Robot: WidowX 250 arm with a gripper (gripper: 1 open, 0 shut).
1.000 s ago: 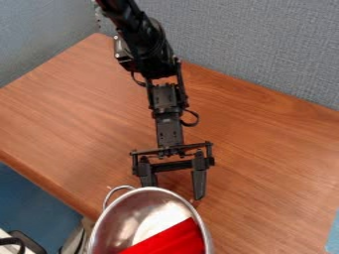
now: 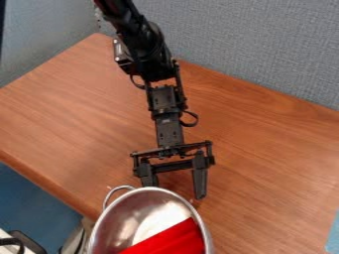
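My black gripper (image 2: pixel 173 177) hangs low over the wooden table at the end of the arm, its two fingers spread apart with nothing seen between them. Just below it, at the bottom of the camera view, stands a steel pot (image 2: pixel 119 226) with a loop handle, holding a red object (image 2: pixel 166 238). The pot's rim partly hides the lower end of the left finger.
The wooden table (image 2: pixel 265 169) is clear to the left and right of the arm. A grey fabric partition (image 2: pixel 252 50) runs along the back. Dark items lie past the table's front left edge, at the lower left corner.
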